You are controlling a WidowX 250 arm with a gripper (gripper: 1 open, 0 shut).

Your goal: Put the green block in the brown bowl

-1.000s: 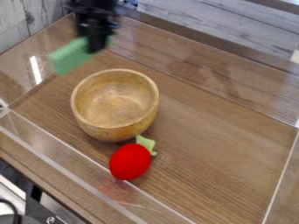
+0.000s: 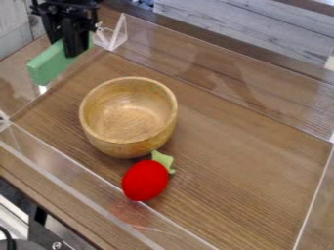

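The green block (image 2: 49, 64) is raised in the upper left, with my dark gripper (image 2: 64, 54) shut on it. Its lower end points down and left. The brown bowl (image 2: 166, 102) stands upright left of the table's middle and looks empty. Block and gripper are up and to the left of the bowl in the image, clear of its rim. Exactly how high the block hangs cannot be told.
A red tomato-like toy with a green top (image 2: 146, 181) lies just in front of the bowl. Beyond the left edge of the wooden table runs a clear rim. The table's right side is free.
My gripper has moved left with the green block from a place behind the bowl. Bowl and toy have not moved.
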